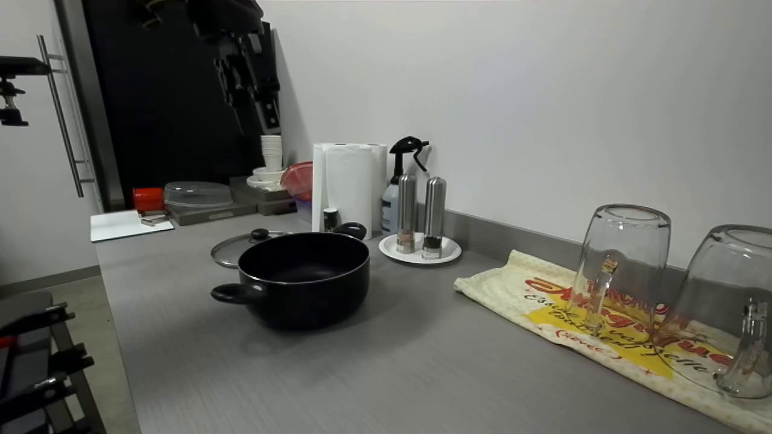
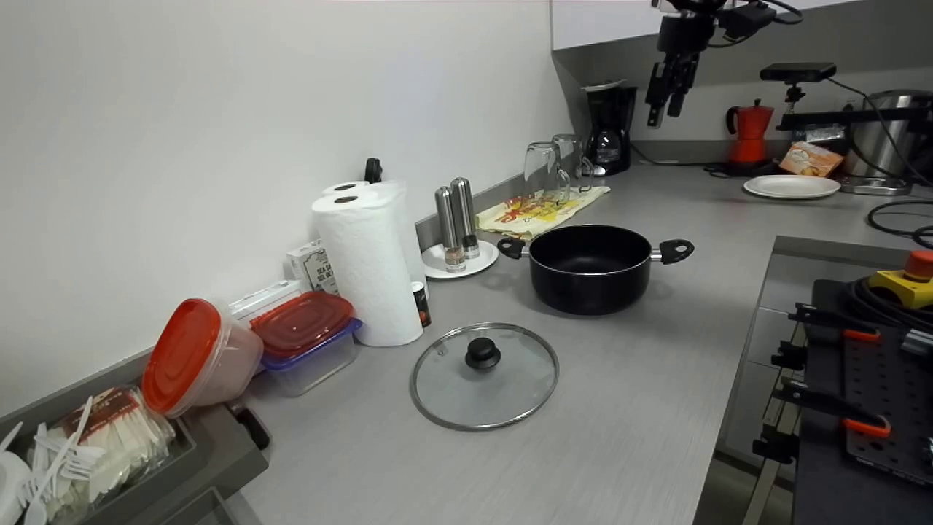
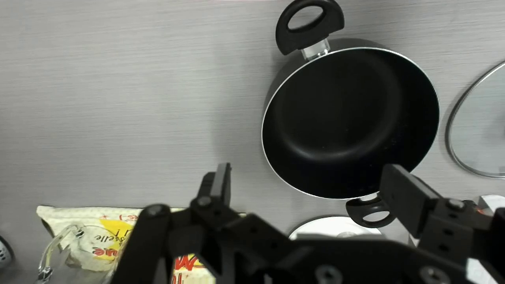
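My gripper stands open, its two fingers wide apart with nothing between them. In exterior view 2 the gripper [image 2: 662,121] hangs high above the counter. A black two-handled pot [image 1: 304,289] sits upright and uncovered on the counter; the wrist view looks down into the empty pot [image 3: 350,109]. One of my fingers [image 3: 404,194] overlaps the pot's lower handle in that view, with open height between them. The glass lid [image 2: 485,394], with its black knob, lies flat on the counter beside the pot, apart from it.
Two metal grinders [image 1: 434,217] stand on a white plate [image 1: 454,251] by the wall. Upside-down glass mugs [image 1: 623,267] rest on a printed towel [image 1: 499,286]. Paper towel rolls [image 2: 363,271] and food containers [image 2: 197,354] line the wall. The counter's front side is clear.
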